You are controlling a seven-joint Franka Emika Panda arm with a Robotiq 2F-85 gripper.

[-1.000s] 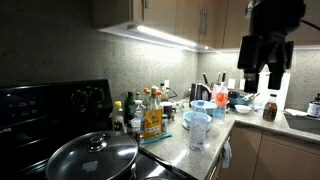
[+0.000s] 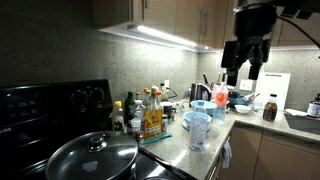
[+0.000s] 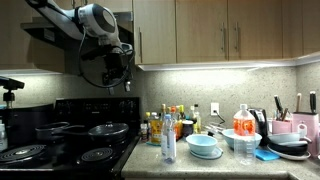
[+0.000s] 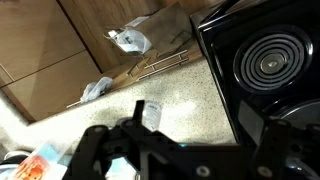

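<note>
My gripper (image 2: 243, 76) hangs in the air high over the counter, its fingers apart with nothing between them. From across the room, the same gripper (image 3: 118, 82) appears above the stove side, well over the pans. In the wrist view the dark fingers (image 4: 97, 140) frame the counter far below. A clear bottle (image 2: 198, 131) stands upright near the counter's front edge. From above, this bottle (image 4: 152, 115) shows between the fingers but far beneath them. A lidded dark pan (image 2: 92, 158) rests on the stove.
Several sauce and oil bottles (image 2: 153, 115) crowd the counter beside the stove. Stacked bowls (image 3: 205, 145), a large orange-labelled bottle (image 3: 244, 135) and a dark pan (image 3: 288, 148) stand farther right. Wooden cabinets (image 3: 175, 35) hang above. Some bare counter (image 4: 195, 100) lies beside the clear bottle.
Over the last second my gripper has shifted left in exterior view 1. Its fingers remain apart. The things on the counter and stove have not moved.
</note>
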